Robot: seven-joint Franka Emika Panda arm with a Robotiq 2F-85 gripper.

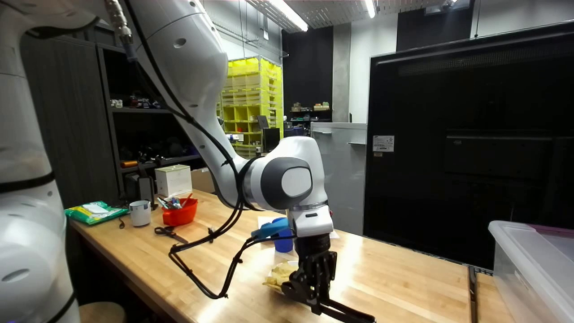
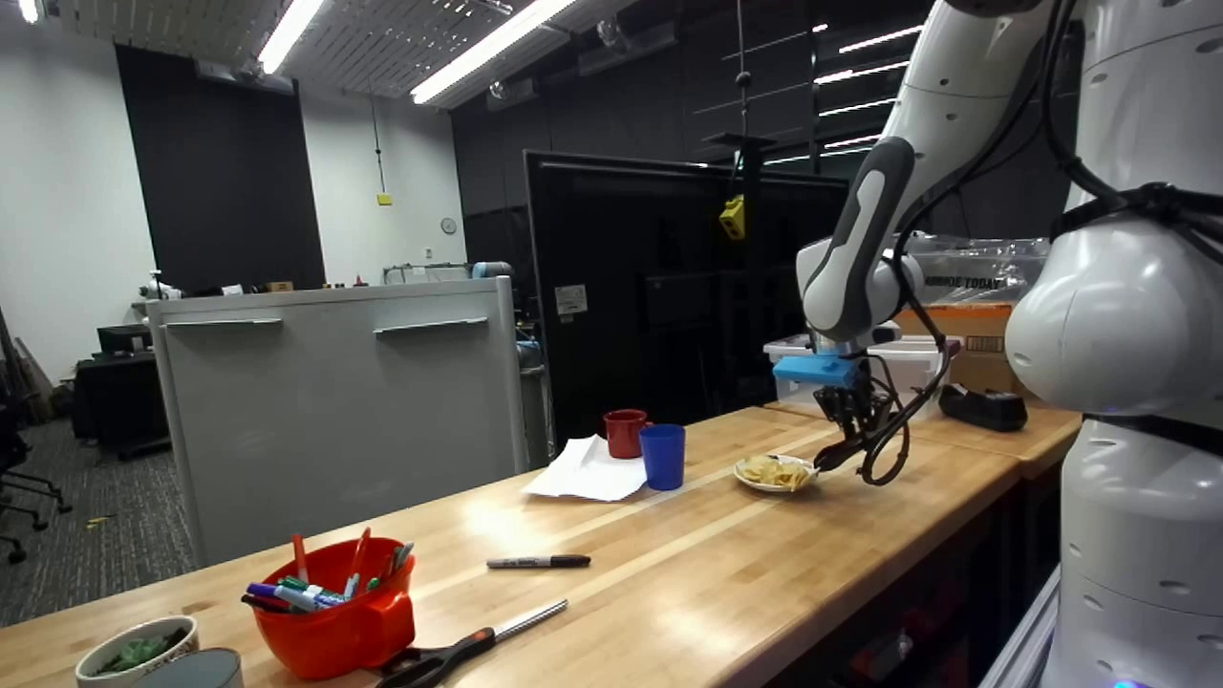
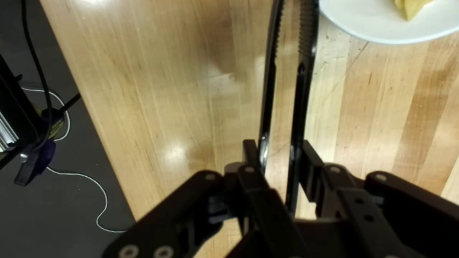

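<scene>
Black tongs (image 3: 297,124) are held in my gripper, whose fingers are shut on them from both sides. Their two long arms stand a little apart, with bare wood visible between them. In the wrist view their ridged ends reach up beside a white plate (image 3: 387,34), apparently with nothing gripped between the arms there. Yellow chips (image 2: 775,471) lie on that plate. Exterior view 1 has the gripper (image 1: 316,280) low over the table, partly covering the plate, and the tongs (image 1: 347,310) extending toward the lower right.
Near the plate stand a blue cup (image 2: 664,457) and a red mug (image 2: 626,434), beside white paper (image 2: 587,470). A marker (image 2: 539,562), scissors (image 2: 464,652) and a red container of pens (image 2: 332,631) are farther along the table. A clear bin (image 1: 530,264) stands at the right.
</scene>
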